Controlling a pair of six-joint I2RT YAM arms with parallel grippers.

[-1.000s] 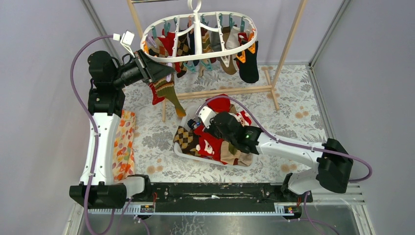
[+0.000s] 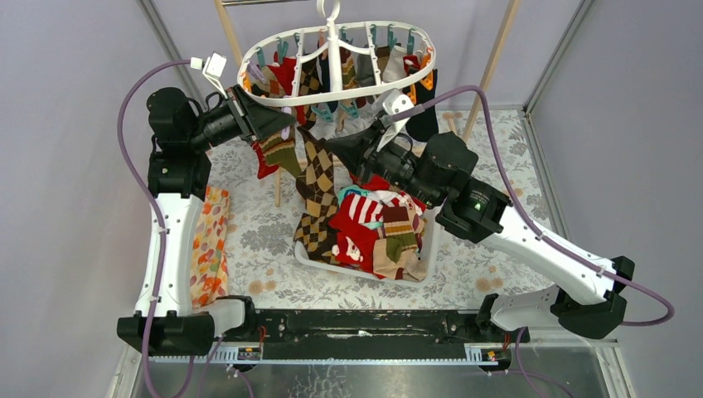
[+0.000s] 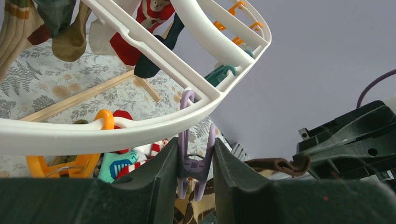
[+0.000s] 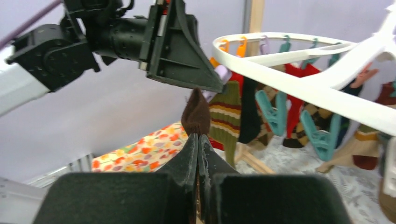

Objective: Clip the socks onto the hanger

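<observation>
The white oval hanger [image 2: 377, 89] carries coloured clips with socks hanging beneath. My left gripper is shut on a purple clip [image 3: 194, 170] on the hanger's near left; a striped olive sock [image 4: 225, 119] hangs near it. My right gripper is shut on a brown argyle sock [image 2: 317, 191], raised just right of and below the left gripper, its tip sticking up from the fingers. Teal clips [image 4: 322, 140] hang along the front rail.
A white bin [image 2: 332, 269] of mixed socks lies below. A wooden stand [image 2: 491, 66] holds the hanger. An orange floral cloth [image 2: 209, 249] lies at the left. The mat's right side is clear.
My right gripper has risen from the bin toward the hanger's front, lifting the brown argyle sock. The left arm has stayed in place.
</observation>
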